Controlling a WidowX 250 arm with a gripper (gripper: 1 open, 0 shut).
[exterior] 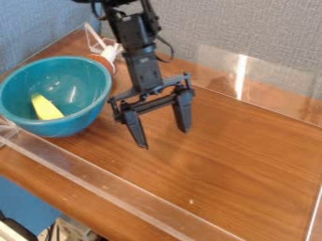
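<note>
My black gripper (163, 125) hangs open over the wooden table, right of a teal bowl (75, 118), its fingers apart with nothing between them. A yellow object (45, 107) lies inside the bowl at the left.
A white and orange object (104, 55) stands behind the bowl, partly hidden. The table (239, 179) is bare to the right and front. A clear strip runs along its edges, and a textured wall closes off the back.
</note>
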